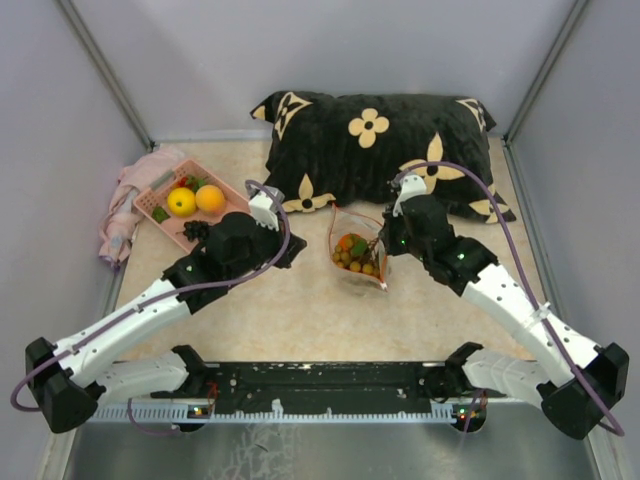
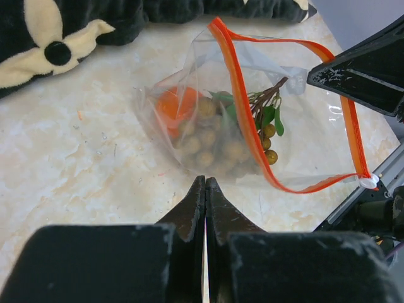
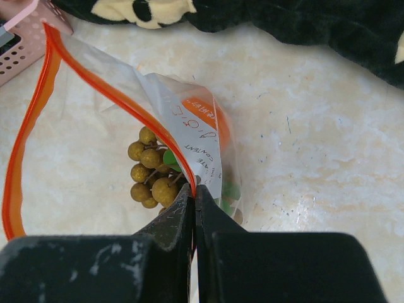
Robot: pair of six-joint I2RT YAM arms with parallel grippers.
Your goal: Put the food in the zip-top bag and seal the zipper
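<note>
A clear zip bag (image 1: 355, 258) with an orange zipper rim holds olive-like fruit on stems, leaves and something orange (image 2: 173, 104). My right gripper is shut on the bag's orange-edged rim at the right side of the top view, with the bag standing open below it. My left gripper is shut with nothing seen between its fingers, apart from the bag, to its left in the top view.
A pink basket (image 1: 160, 200) with yellow and orange fruit stands at back left beside a pink cloth (image 1: 135, 195). A black patterned cushion (image 1: 330, 140) lies along the back. The front table is clear.
</note>
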